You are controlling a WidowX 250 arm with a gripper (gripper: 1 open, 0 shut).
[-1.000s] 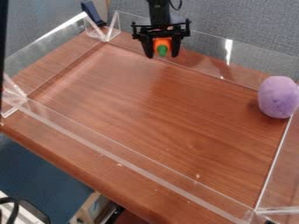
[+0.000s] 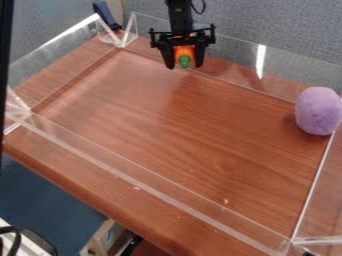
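My black gripper [image 2: 183, 55] is at the top middle, near the back wall of the clear-walled tray. An orange object with a green end [image 2: 185, 59] sits between its fingers; whether the fingers are closed on it or only around it is hard to tell at this size. A purple ball [image 2: 318, 110] rests at the right side of the tray, apart from the gripper.
The wooden floor [image 2: 167, 140] of the tray is bare across the middle and front. Clear plastic walls [image 2: 147, 186] border it, with a dark blue item [image 2: 106, 15] beyond the back left corner.
The gripper and the orange object have shifted very slightly, if at all; the purple object has stayed in place.
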